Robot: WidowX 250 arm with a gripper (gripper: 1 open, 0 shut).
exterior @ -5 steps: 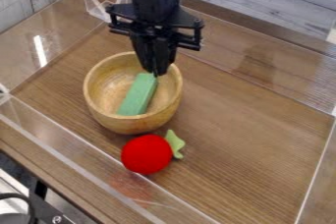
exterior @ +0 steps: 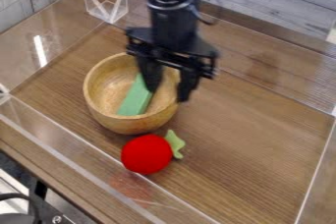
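My gripper (exterior: 186,67) is a dark, motion-blurred shape coming down from the top centre, its fingers open, over the right rim of a wooden bowl (exterior: 112,105). Inside the bowl lies a green block (exterior: 134,96), partly hidden behind the gripper. A red tomato-like object (exterior: 145,154) with a green top lies on the table (exterior: 250,169) below the bowl.
A clear wire or plastic holder (exterior: 105,0) stands at the back left. A cable runs at the bottom left corner. The right side of the wooden table is clear.
The gripper has moved down and to the right in the view, its fingers reaching further over the bowl's right side and the table beside it. The bowl, block and red object look unmoved.
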